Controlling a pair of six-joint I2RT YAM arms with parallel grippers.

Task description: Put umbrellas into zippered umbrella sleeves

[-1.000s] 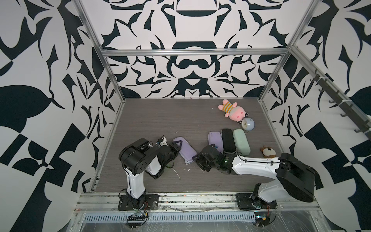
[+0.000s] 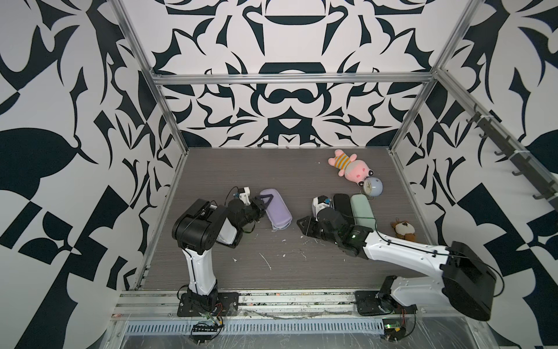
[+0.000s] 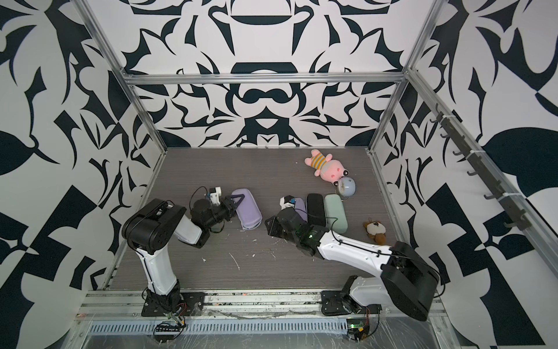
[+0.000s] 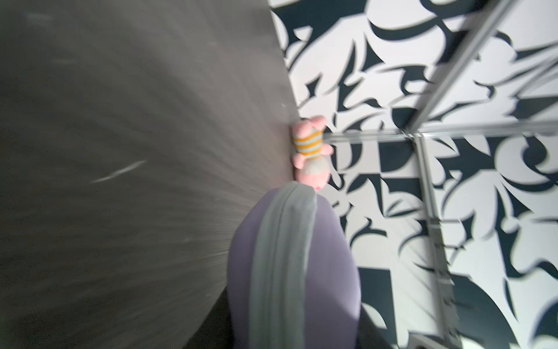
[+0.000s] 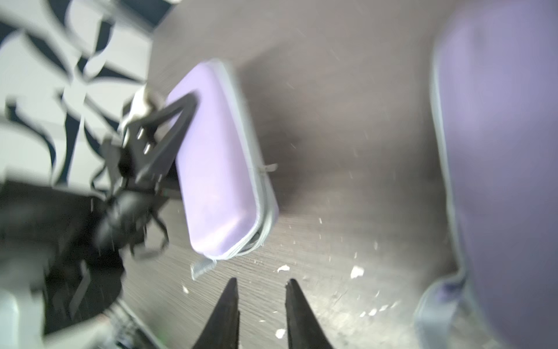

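Observation:
A lilac zippered case point(image 2: 276, 210) is at the table's middle-left with my left gripper point(image 2: 260, 203) at its upper left end, fingers around it; in the left wrist view its zipper fills the space between them. My right gripper is just right of and apart from that case, fingertips parted, nothing between them. A second lilac case point(image 3: 300, 210), a black case point(image 3: 315, 209) and a mint case point(image 3: 335, 212) lie side by side at right, partly behind my right gripper. No loose umbrella is clearly visible.
A pink striped plush toy point(image 2: 354, 168) and a round pale object point(image 2: 373, 186) lie at back right; a small brown-white toy point(image 2: 404, 229) at the right edge. The back left of the table point(image 2: 232, 163) is clear.
My left gripper and the lilac case have moved toward the back of the table. My right gripper has risen back and slightly right, away from that case.

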